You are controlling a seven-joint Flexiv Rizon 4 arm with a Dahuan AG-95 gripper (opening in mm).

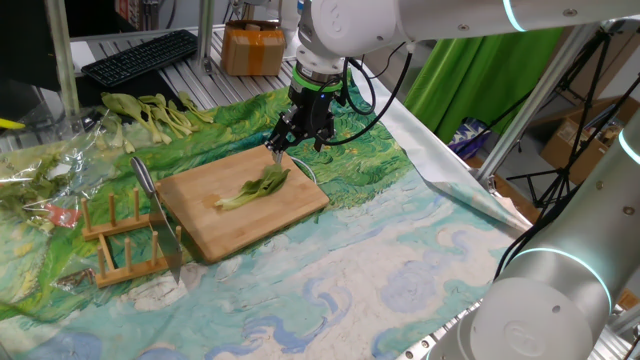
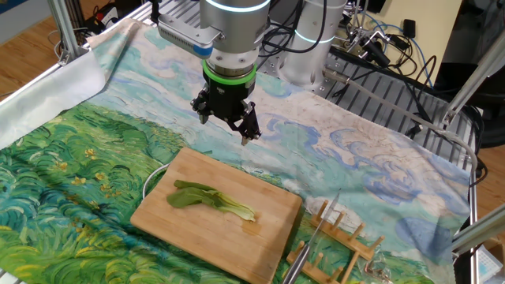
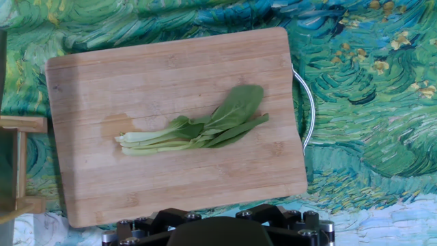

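A leafy green vegetable (image 3: 198,130) with pale stalks lies on a wooden cutting board (image 3: 171,75), roughly at its middle. In the wrist view its leaves point right and its stalk ends lie to the left, by a damp patch. My gripper (image 2: 225,131) hangs above the table, clear of the vegetable. Its fingers are spread apart and nothing shows between them. A knife (image 1: 160,215) stands leaning in a wooden rack (image 1: 130,265) by the board's end.
More greens (image 1: 150,115) lie on the patterned cloth behind the board, and a clear plastic bag (image 1: 45,180) holds others. A cardboard box (image 1: 252,50) and a keyboard (image 1: 140,57) sit farther back. The cloth (image 1: 350,270) in front is bare.
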